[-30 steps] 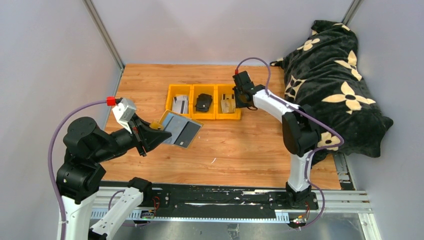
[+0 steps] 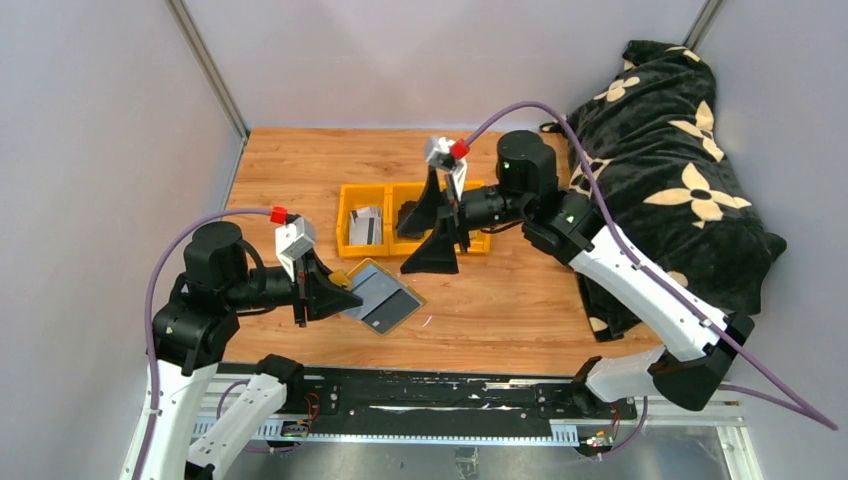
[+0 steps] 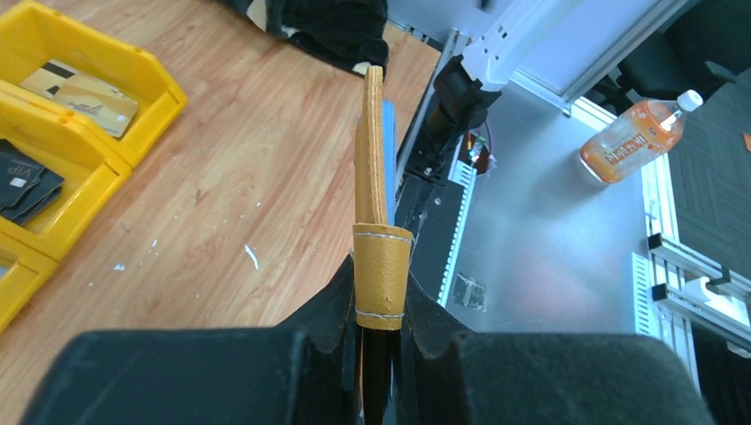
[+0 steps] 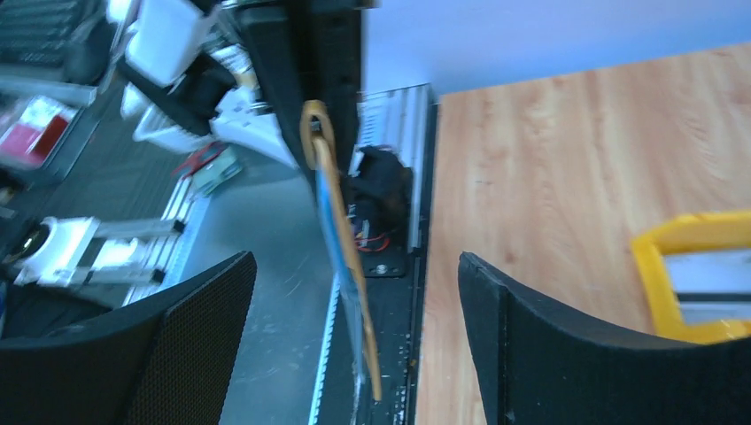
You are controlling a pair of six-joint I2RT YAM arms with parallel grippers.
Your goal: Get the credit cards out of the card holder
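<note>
The card holder (image 2: 388, 297), tan-edged with blue-grey and dark pockets, is held above the table at left of centre. My left gripper (image 2: 345, 299) is shut on its tan leather tab (image 3: 382, 276); the left wrist view shows the holder (image 3: 370, 146) edge-on, rising from the fingers. My right gripper (image 2: 425, 238) stands open above the boxes, to the right of the holder and apart from it. In the right wrist view, the holder (image 4: 339, 239) appears edge-on beyond the open fingers (image 4: 204, 328), with nothing gripped. How many cards it contains cannot be seen.
Joined yellow boxes (image 2: 343, 215) stand behind the holder: white cards (image 2: 366, 226) in the left one, black cards (image 3: 22, 181) in the middle, gold cards (image 3: 96, 97) in the right. A dark floral blanket (image 2: 680, 180) fills the right side. The front table is mostly clear.
My right arm has swung left and toward the front from the right box, coming nearer the holder. The left gripper, with the holder, has shifted slightly right. The boxes moved slightly right earlier.
</note>
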